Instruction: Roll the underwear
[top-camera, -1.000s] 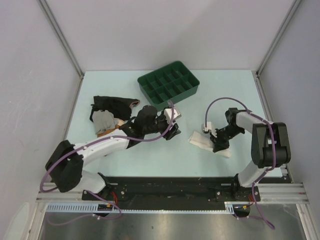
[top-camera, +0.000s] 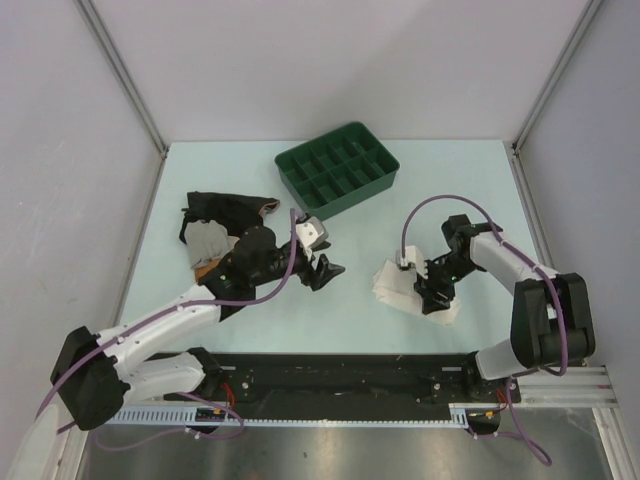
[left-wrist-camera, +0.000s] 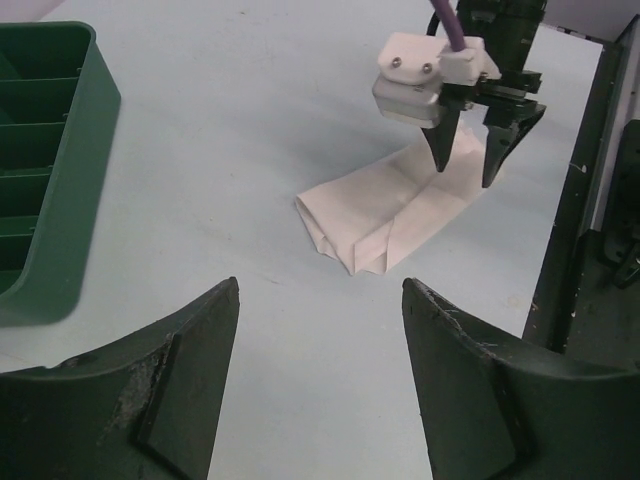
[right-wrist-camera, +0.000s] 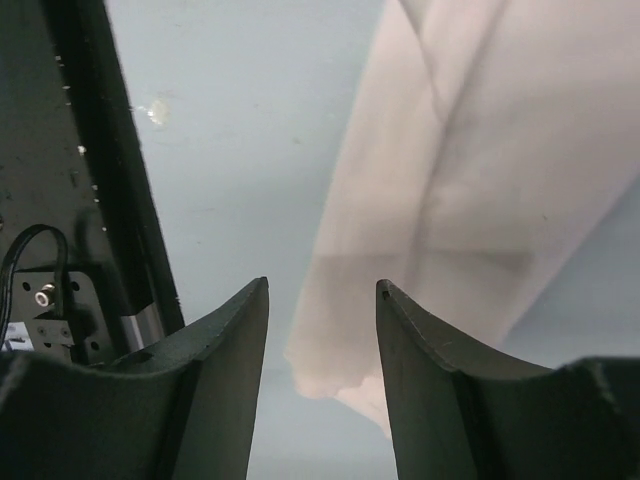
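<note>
A pale pink piece of underwear (top-camera: 403, 289) lies on the right part of the table. It is folded into a long strip with overlapping layers, seen end-on in the left wrist view, where the cloth (left-wrist-camera: 365, 210) shows a loose folded corner. My right gripper is open just above the strip's near end, with a long edge of cloth beneath the gap between its fingers. Left of the cloth, over bare table, my left gripper stands open and empty.
A green divided box (top-camera: 337, 168) stands at the back middle. Dark and grey clothes (top-camera: 208, 243) are piled at the left, partly behind my left arm. Bare table (top-camera: 330, 325) lies between the left gripper and the cloth.
My left gripper has drawn back leftward, away from the cloth. The right one moved slightly left over the strip. The cloth has shifted slightly to the left since a second ago.
</note>
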